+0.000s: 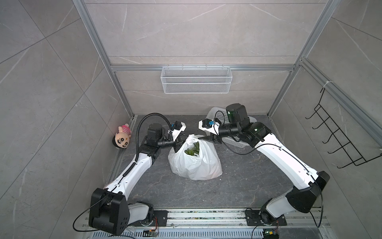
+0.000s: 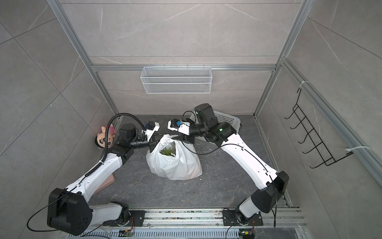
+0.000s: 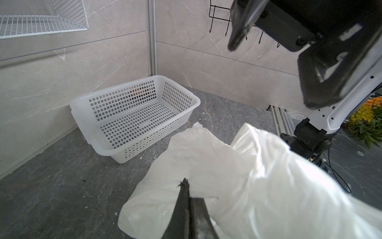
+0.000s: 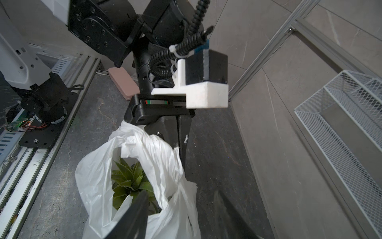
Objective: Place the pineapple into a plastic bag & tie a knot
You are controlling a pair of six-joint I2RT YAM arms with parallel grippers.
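Observation:
A white plastic bag stands on the dark table with its mouth up. Green pineapple leaves show inside it; the fruit below is hidden by the film. At the bag's left rim is my left gripper, fingers pressed together against the white film; whether any film is pinched between them cannot be told. My right gripper is open above the bag's far right side, its two fingers apart, with the white rim seen below and between them. Its dark fingers also hang over the bag in the left wrist view.
A white perforated basket stands empty at the back right. A wire shelf hangs on the back wall, black hooks on the right wall. A doll lies at left, a pink block near the left arm. The front table is clear.

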